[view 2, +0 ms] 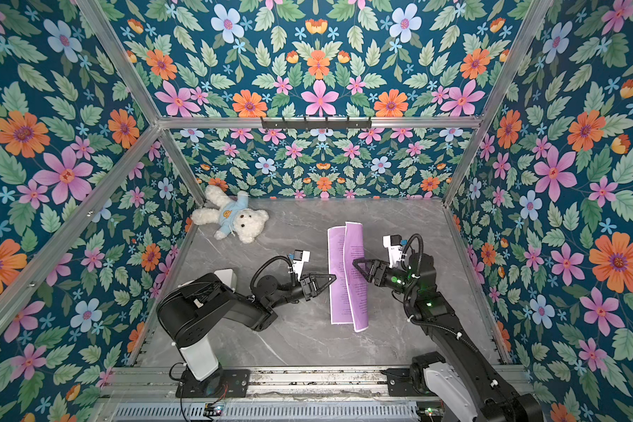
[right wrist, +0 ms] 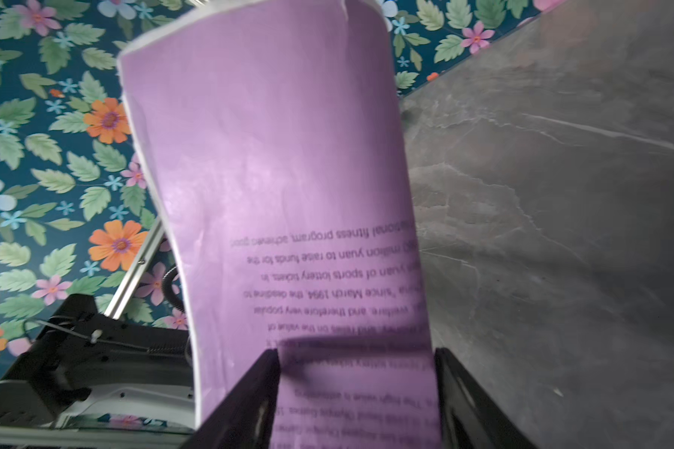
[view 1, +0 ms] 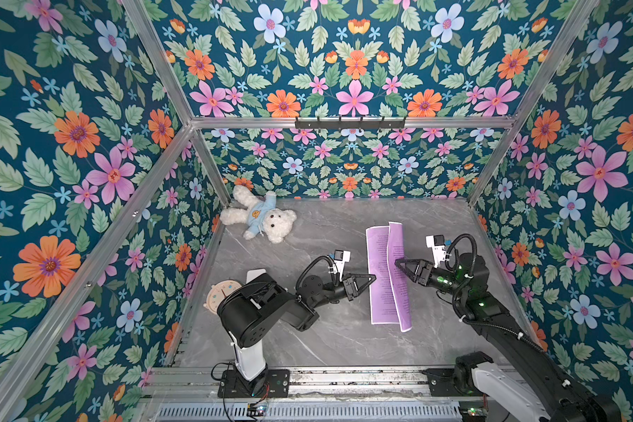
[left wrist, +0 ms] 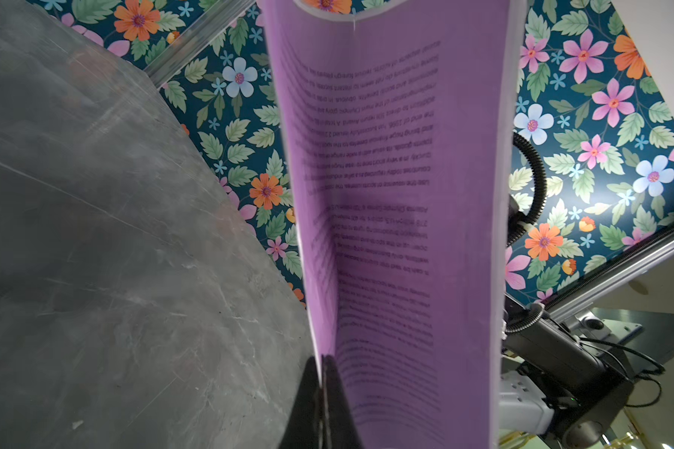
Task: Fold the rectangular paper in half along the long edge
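The purple printed paper [view 1: 378,281] stands between my grippers, curled lengthwise with its two long sides partly apart and its upper flap [view 2: 355,295] raised along the right. My left gripper [view 1: 372,280] is at its left edge; in the left wrist view the fingertips are closed together at that edge [left wrist: 320,366], pinching it. My right gripper [view 1: 401,263] touches or nearly touches the right flap. In the right wrist view its fingertips [right wrist: 457,381] are apart, with the curled sheet filling the space between and beyond them; whether it grips the paper is not shown.
A white teddy bear in a blue shirt [view 1: 260,214] lies at the back left. A round beige object [view 1: 221,295] sits partly behind the left arm. The table [view 1: 330,225] is clear around the paper, within floral walls and metal rails.
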